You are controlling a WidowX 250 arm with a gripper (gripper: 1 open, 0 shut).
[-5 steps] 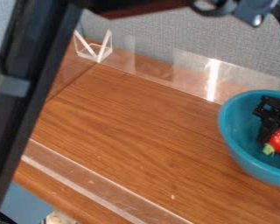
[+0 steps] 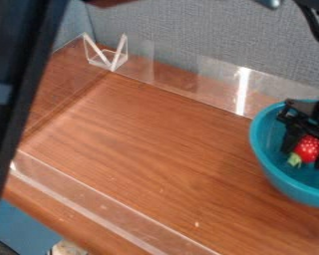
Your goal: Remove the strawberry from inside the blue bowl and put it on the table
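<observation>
A red strawberry [image 2: 306, 149] with a green leafy end lies inside the blue bowl [image 2: 266, 139], at the right edge of the view. The black gripper [image 2: 309, 139] reaches down into the bowl, its dark fingers around the strawberry's upper part. Part of the gripper and the bowl's right side fall outside the frame. Whether the fingers press on the strawberry or only surround it cannot be made out.
The wooden table [image 2: 136, 139] is bare to the left of the bowl. Clear low walls run along its back and front edges. A clear plastic piece [image 2: 107, 54] stands at the back left. The dark arm [image 2: 19, 70] crosses the left side.
The arm at the left has swung further left and up. Gripper and strawberry have shifted slightly left and up in the view, and the bowl sits nearly as before.
</observation>
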